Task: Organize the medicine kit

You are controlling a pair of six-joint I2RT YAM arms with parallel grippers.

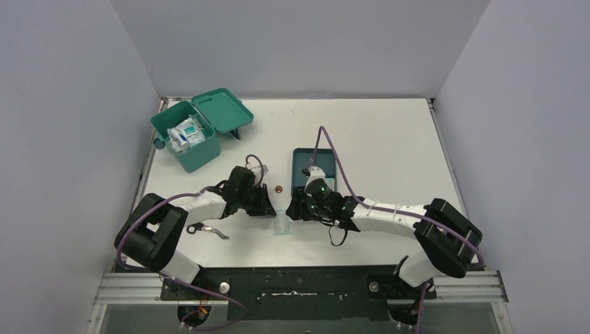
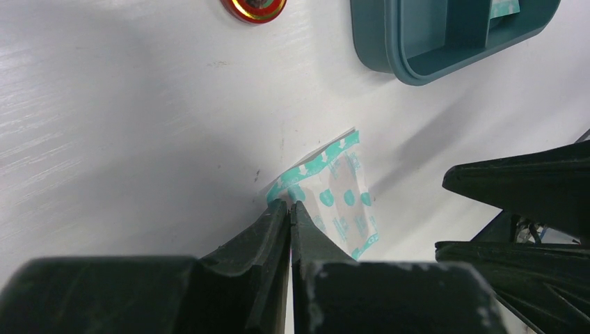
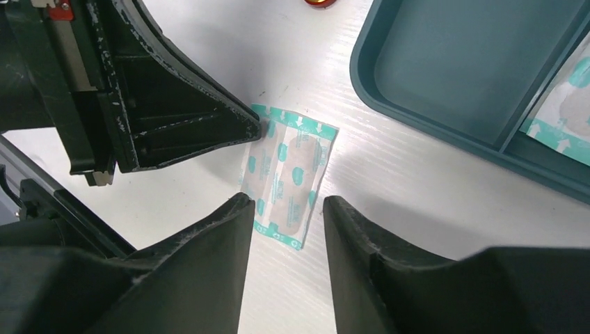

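A flat white packet with turquoise print lies on the table between my two grippers. At its upper left corner my left gripper is shut, with the packet's edge between its fingertips. My right gripper stands partly open, and nothing is held between its fingers. In the right wrist view the packet shows beyond that gap, apart from the fingers. The teal tray sits behind the right gripper; one compartment holds a similar packet.
An open teal box with packed white bags stands at the back left, its lid folded out. A small red-gold round item lies left of the tray. Scissors or a similar tool rest near the left arm. The table's right side is clear.
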